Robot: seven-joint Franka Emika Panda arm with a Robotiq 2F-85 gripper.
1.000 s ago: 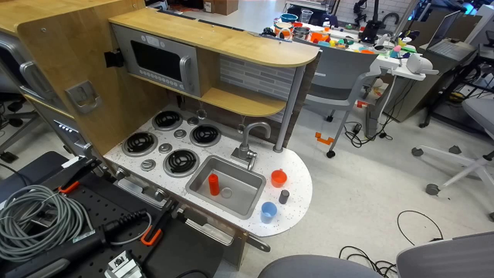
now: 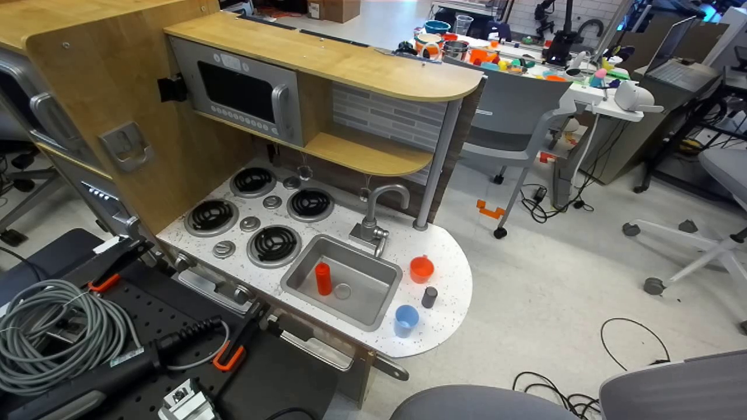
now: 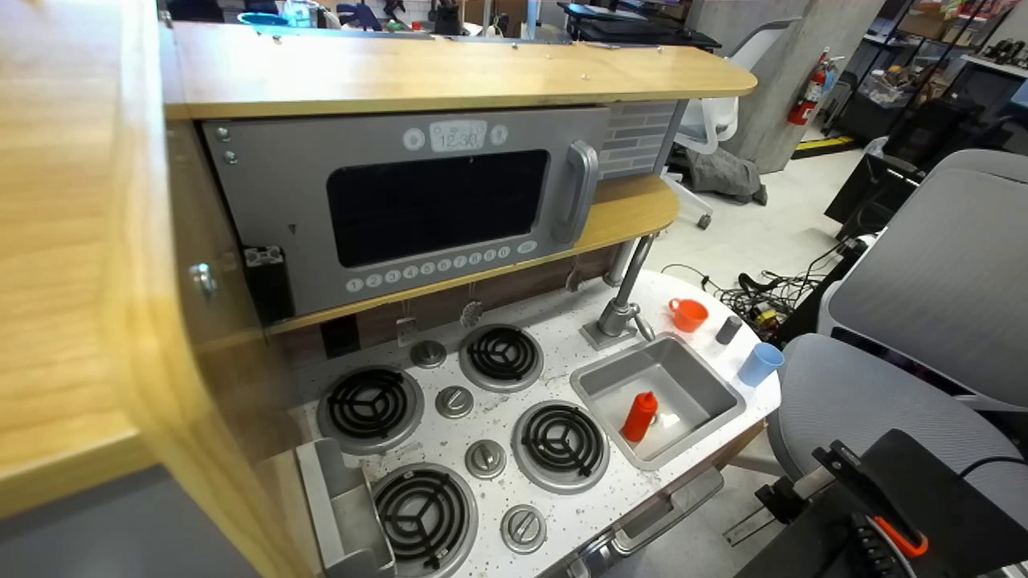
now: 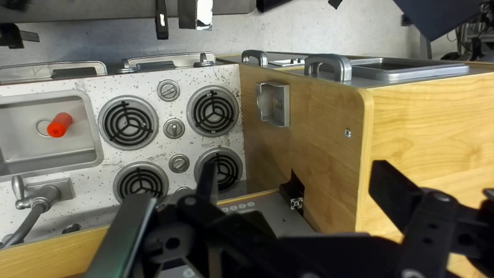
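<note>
In the wrist view my gripper stands open, its two black fingers wide apart and no object between them. It is up by the microwave and the wooden side panel, away from the loose items. A red bottle [image 2: 323,279] stands upright in the sink [image 3: 588,384], near the drain. An orange cup [image 2: 421,269], a small dark grey cylinder [image 2: 429,297] and a blue cup [image 2: 406,321] are on the rounded end of the counter, right of the sink. Neither exterior view includes the gripper.
The grey toy microwave [image 3: 438,193] is closed below the wooden top shelf [image 3: 453,72]. Several black burners [image 2: 273,245] and knobs lie left of the sink. The faucet [image 2: 374,213] rises behind it. A wooden panel [image 4: 319,139] bounds the stove side.
</note>
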